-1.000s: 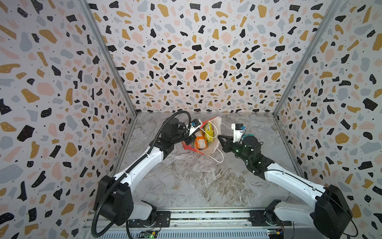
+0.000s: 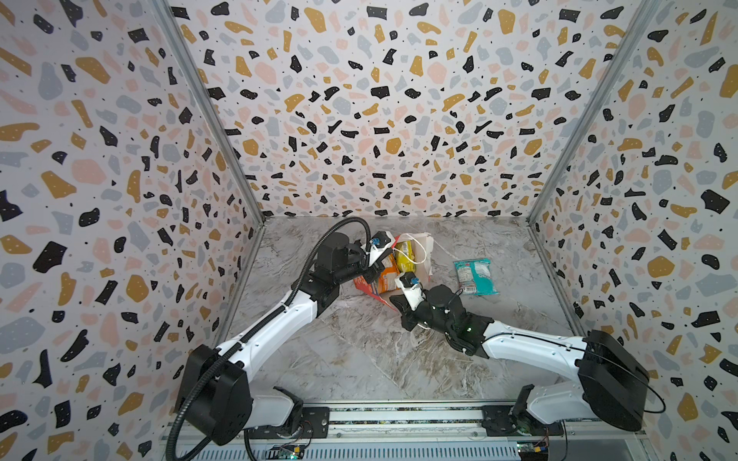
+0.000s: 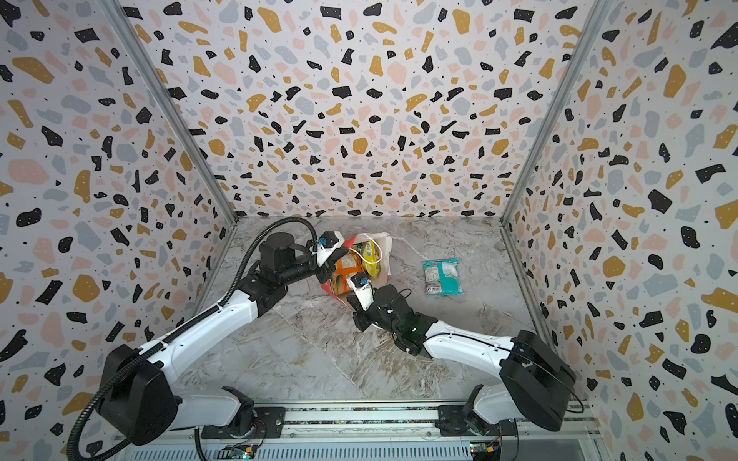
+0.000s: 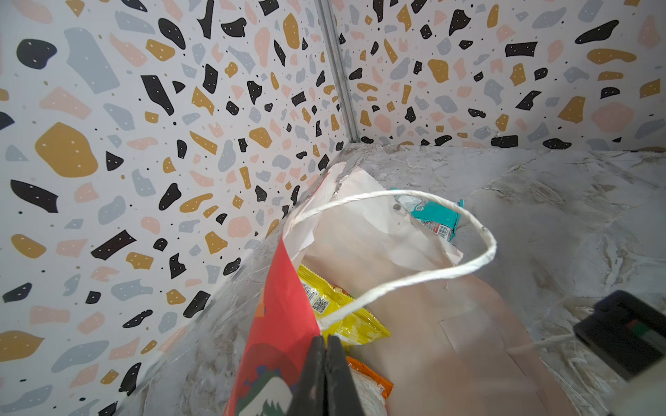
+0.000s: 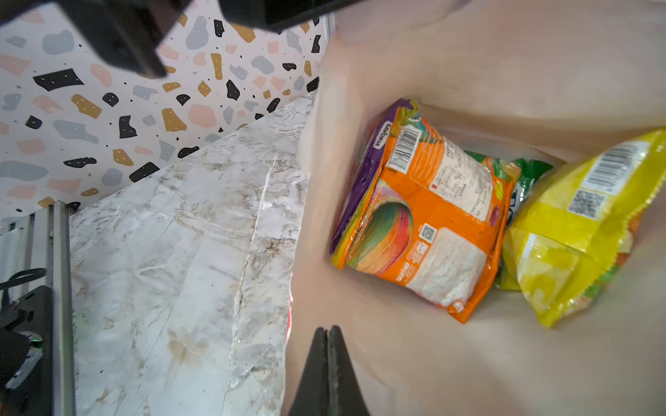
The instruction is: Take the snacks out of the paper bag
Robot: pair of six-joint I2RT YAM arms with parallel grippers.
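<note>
The paper bag [image 2: 423,270] lies open with white loop handles. Inside, the right wrist view shows an orange snack pack [image 5: 433,201], a purple one [image 5: 357,187] behind it, a green one [image 5: 530,176] and a yellow one [image 5: 582,222]. My left gripper is shut at the bag's red edge by a handle; whether it pinches paper is unclear. My right gripper is shut at the bag's mouth, below the packs in its wrist view, nothing visible between its fingers.
A teal pack [image 2: 476,276] lies on the marble table [image 2: 538,322] to the right of the bag. The table's front is clear; patterned walls enclose the back and sides.
My right arm has swung left and toward the front, from the bag's right side to its front mouth. The left gripper has moved only slightly.
</note>
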